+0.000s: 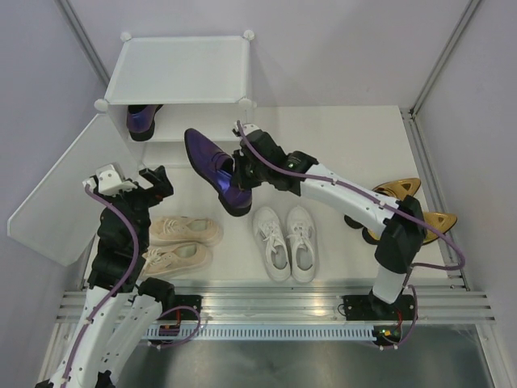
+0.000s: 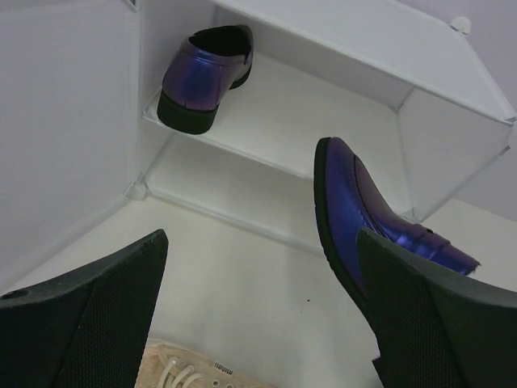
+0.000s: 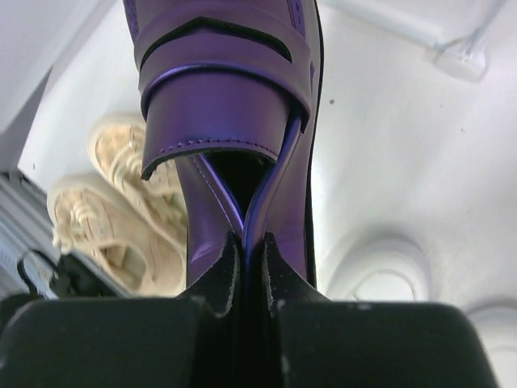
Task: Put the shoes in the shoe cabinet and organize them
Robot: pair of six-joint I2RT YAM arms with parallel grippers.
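Note:
A purple loafer [image 1: 208,162] hangs tilted in front of the white cabinet [image 1: 179,69]; my right gripper [image 1: 241,166] is shut on it, its fingers pinching the upper near the opening in the right wrist view. Another purple shoe [image 1: 141,120] stands on the cabinet's upper shelf at the left, seen also in the left wrist view [image 2: 190,81]. The shelf space beside it is empty, as is the lower level where visible. The cabinet door [image 1: 60,190] is swung open. My left gripper [image 1: 153,182] stands open at the lower left of the cabinet, nothing between its fingers.
Beige sneakers [image 1: 184,228] lie below the left gripper, white sneakers [image 1: 271,242] at the middle front, gold shoes [image 1: 428,222] at the right, partly behind the right arm. The floor [image 1: 339,133] right of the cabinet is clear.

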